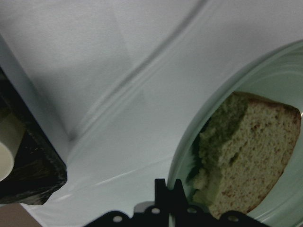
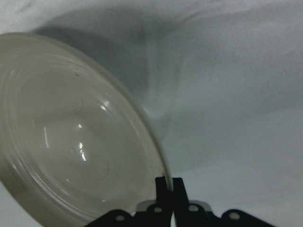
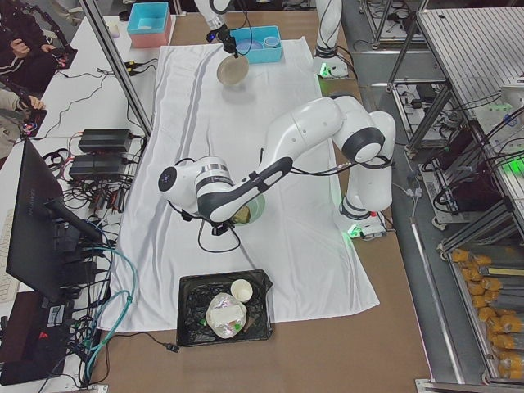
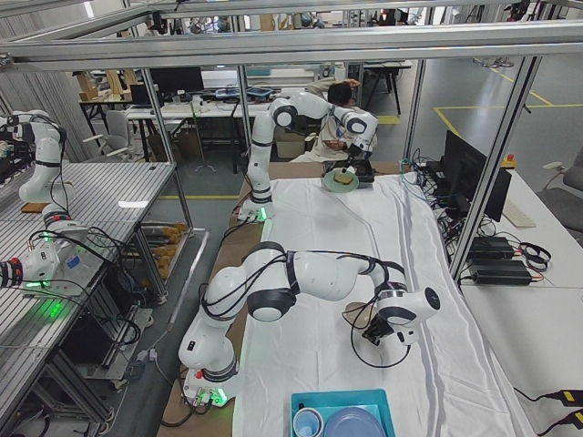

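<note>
In the left wrist view a pale green plate (image 1: pixel 284 75) holds a slice of bread (image 1: pixel 248 156); my left gripper is shut on the plate's rim, close to a black tray (image 1: pixel 38 175). In the right wrist view my right gripper is shut on the rim of an empty cream plate (image 2: pixel 80 123). In the camera left view that plate (image 3: pixel 232 75) is near the blue bin (image 3: pixel 264 56), and the green plate is partly hidden under the left arm.
The black tray (image 3: pixel 188 319) holds a white cup (image 3: pixel 241 290) and a wrapped item (image 3: pixel 226 315). A blue plate (image 4: pixel 353 425) and cup sit in the blue bin. The white cloth between the plates is mostly clear.
</note>
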